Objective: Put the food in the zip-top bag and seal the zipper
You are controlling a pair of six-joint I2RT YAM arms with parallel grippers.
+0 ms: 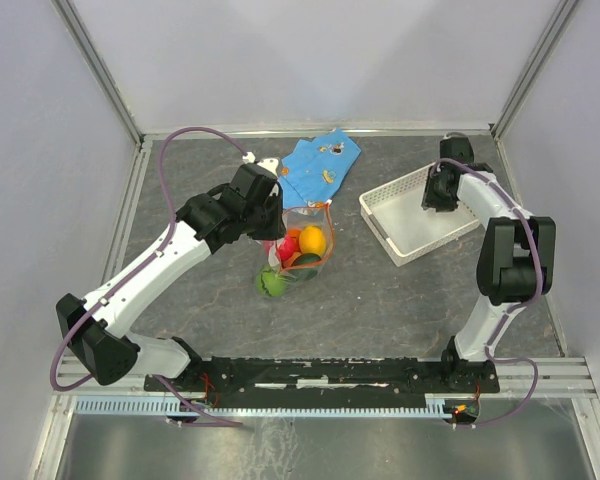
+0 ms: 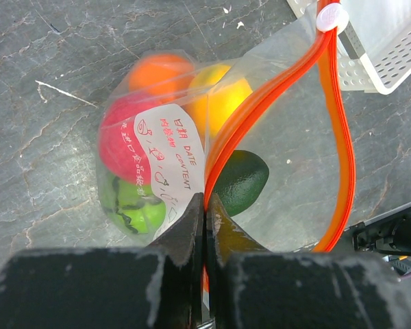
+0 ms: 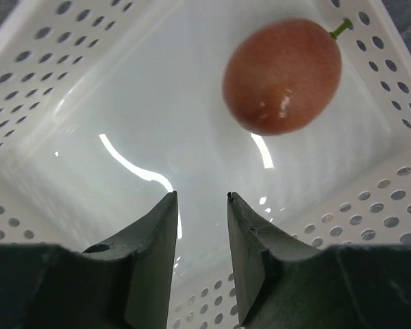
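The zip bag (image 2: 288, 171) stands open with its orange zipper (image 2: 342, 157), holding a red item (image 2: 123, 144), orange one (image 2: 157, 74), yellow one (image 1: 312, 240), dark green avocado (image 2: 243, 179) and light green one (image 1: 271, 283). My left gripper is shut on the bag's edge. My right gripper is over the white basket (image 1: 410, 225), fingers a little apart with nothing seen between them. A reddish-brown tomato-like food (image 3: 281, 75) lies in the basket beyond those fingertips.
A blue printed cloth (image 1: 320, 165) lies behind the bag. The grey table (image 1: 370, 310) is clear between bag and robot base and left of the bag.
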